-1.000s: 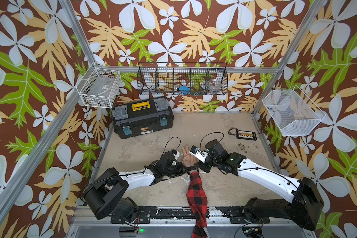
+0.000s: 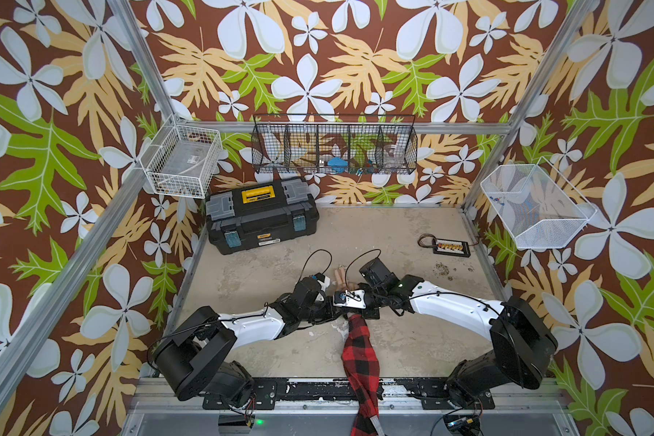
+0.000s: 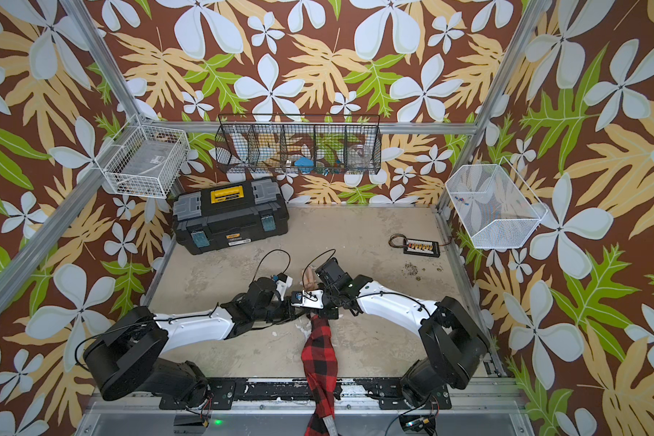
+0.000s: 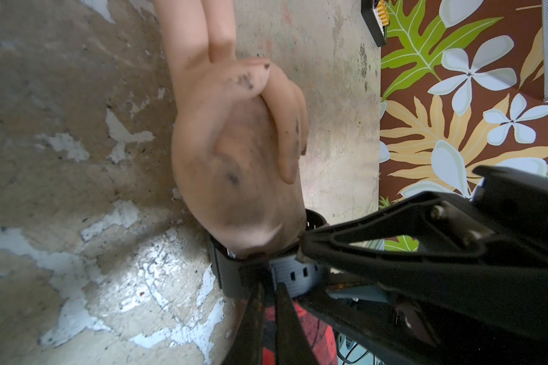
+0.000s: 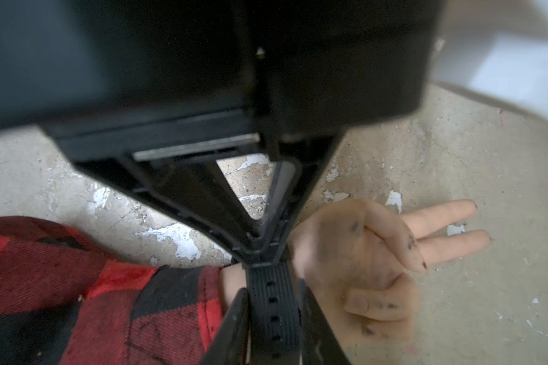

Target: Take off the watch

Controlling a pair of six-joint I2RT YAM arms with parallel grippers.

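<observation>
A mannequin hand (image 4: pixel 237 158) lies palm up in a plaid sleeve (image 2: pixel 359 348), with a black watch strap (image 5: pixel 268 310) round its wrist. My left gripper is shut on the strap at the wrist's side. My right gripper reaches over the wrist from the right, its fingers either side of the strap, apparently part open; whether they touch it is unclear. In the top views both grippers crowd the wrist and hide most of the watch.
A black toolbox (image 2: pixel 261 214) stands at the back left. A small black board (image 2: pixel 450 247) with a cable lies at the right. Wire baskets (image 2: pixel 334 145) hang on the frame. The table's back middle is clear.
My right gripper has moved left over the wrist, covering the palm and watch in the top left view. The left arm has stayed still.
</observation>
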